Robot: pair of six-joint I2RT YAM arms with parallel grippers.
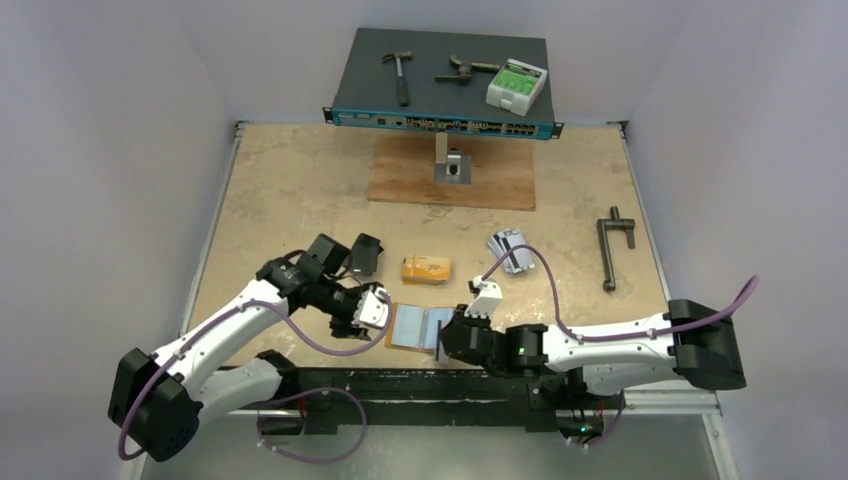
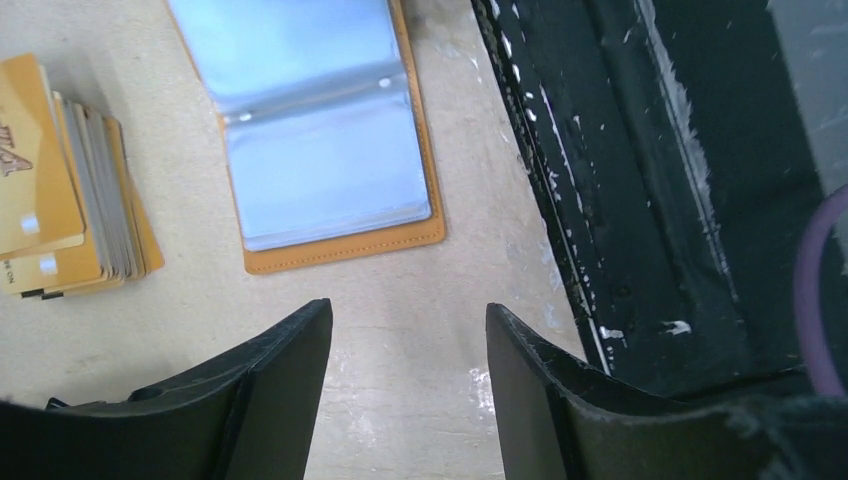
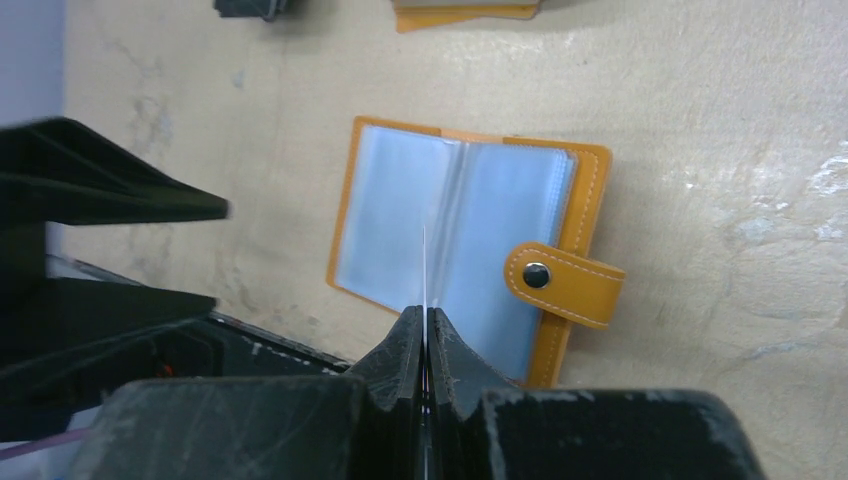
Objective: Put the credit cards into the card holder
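The card holder [image 1: 407,325] lies open near the table's front edge, its pale blue sleeves edged in orange, its snap strap [image 3: 560,285] folded over the right side. My right gripper is shut above the sleeves. A thin, upright card [image 3: 424,260], seen edge-on, sticks out past its fingertips. To the holder's left, my left gripper stands open and empty, clear of the orange edge. A stack of yellow cards [image 1: 427,269] sits behind the holder, and several silvery cards [image 1: 511,249] lie fanned at the back right.
A dark object [image 1: 365,255] lies left of the yellow stack. An angled metal tool [image 1: 608,250] rests at the far right. The wooden board [image 1: 405,180] with a metal bracket is at the back. Bare tabletop surrounds the holder's left side.
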